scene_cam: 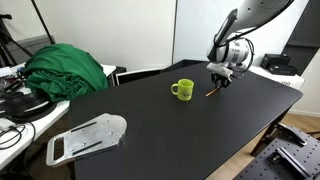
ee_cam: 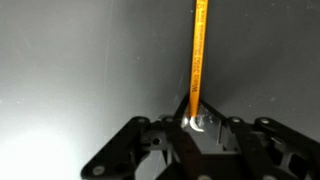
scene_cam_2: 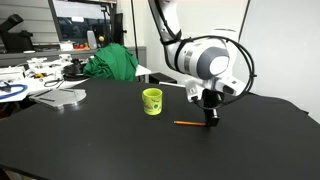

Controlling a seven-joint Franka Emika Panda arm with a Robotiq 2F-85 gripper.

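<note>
An orange pencil (ee_cam: pixel 199 50) runs up from between my fingertips in the wrist view, with its near end between them. My gripper is shut on that end. In exterior view 2 the pencil (scene_cam_2: pixel 190 123) points left from the gripper (scene_cam_2: pixel 211 120), low at the dark tabletop; whether it touches the surface I cannot tell. A yellow-green mug (scene_cam_2: pixel 152 101) stands upright to the left, apart from the pencil. Exterior view 1 has the same mug (scene_cam: pixel 183 90) left of the gripper (scene_cam: pixel 218 88).
A metal tray-like plate (scene_cam: pixel 87 139) lies at the table's near left. Green cloth (scene_cam: pixel 66 78) is heaped behind the table's left side. The middle and front of the dark table (scene_cam: pixel 180 135) are bare.
</note>
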